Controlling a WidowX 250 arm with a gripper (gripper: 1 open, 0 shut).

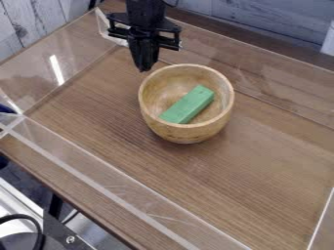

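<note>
A round wooden bowl (170, 124) sits near the middle of the table, holding a green block (187, 104) that lies slanted inside it. The dark gripper (146, 64) hangs just above and behind the bowl's back-left rim, pointing down. It looks shut, with nothing visible between its fingertips, though they are small in view.
A pale object (117, 29), partly hidden, is behind the arm at the top left. The wooden table (156, 205) is clear in front and to the right. A black cable curls at the lower left.
</note>
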